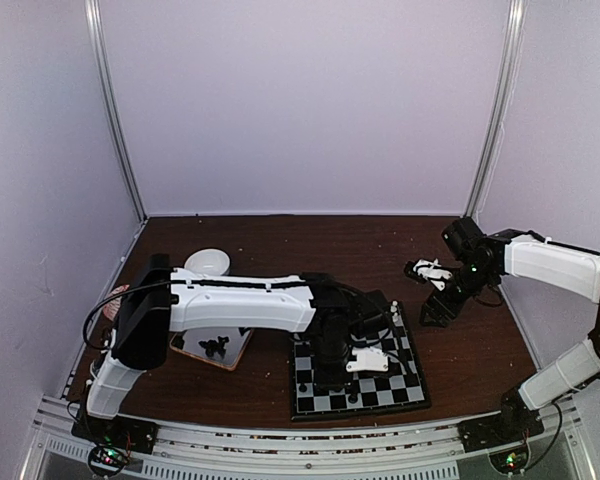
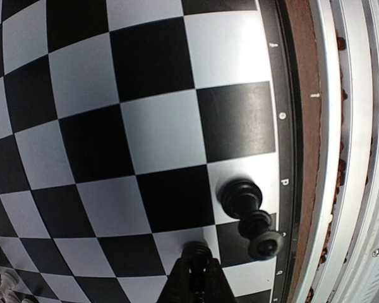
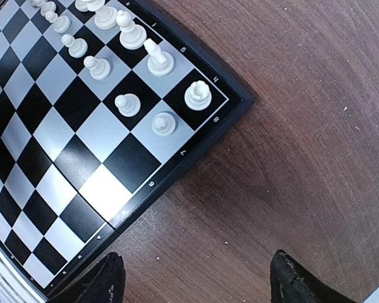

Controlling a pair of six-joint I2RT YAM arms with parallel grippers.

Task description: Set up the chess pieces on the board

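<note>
My left gripper is shut on a small black piece (image 2: 198, 249), its round base toward the board, at a pale square in the second row from the lettered edge. Whether the base touches the square is hard to tell. To its right, a tall black piece (image 2: 241, 197) stands upright on the pale square by the letter d. The chessboard (image 1: 408, 403) is partly hidden under my left arm in the top view. White pieces, among them a rook (image 3: 198, 95) in the corner, stand in two rows. Off the board's right side, my right gripper is open and empty.
Left of the board lies a tray (image 1: 193, 353) with black pieces (image 1: 213, 346) on it, partly covered by my left arm. A white round container (image 1: 208, 262) stands behind it. Bare wood (image 3: 290, 158) surrounds the board's right corner.
</note>
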